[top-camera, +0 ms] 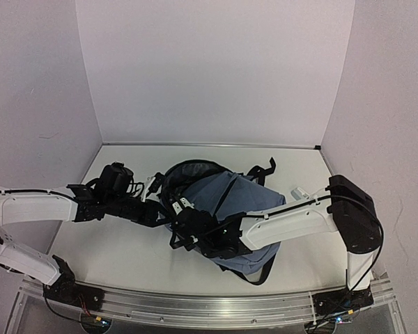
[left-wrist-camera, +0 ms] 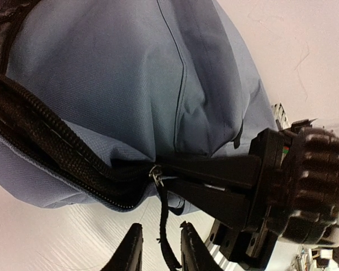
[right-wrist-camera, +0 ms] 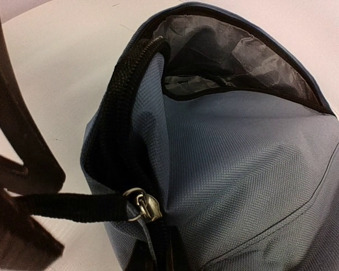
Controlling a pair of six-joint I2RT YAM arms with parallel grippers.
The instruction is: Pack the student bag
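A blue-grey bag (top-camera: 247,198) lies on the table with its black-zippered mouth gaping; a grey lining shows in the right wrist view. My right gripper is shut on the zipper edge, close to the metal zipper slider (right-wrist-camera: 151,208). From the slider a black pull strap (right-wrist-camera: 73,207) stretches toward my left gripper. The left fingers (left-wrist-camera: 133,248) stand apart, one on each side of the strap, with gaps visible beside it. In the top view both gripper tips meet at the bag's left edge, where dark parts overlap.
A small white object (top-camera: 298,193) lies right of the bag, behind the right forearm. Black straps (top-camera: 265,169) stick out at the bag's back and front. Bare table (top-camera: 104,254) is free at the front left. Walls enclose the back and sides.
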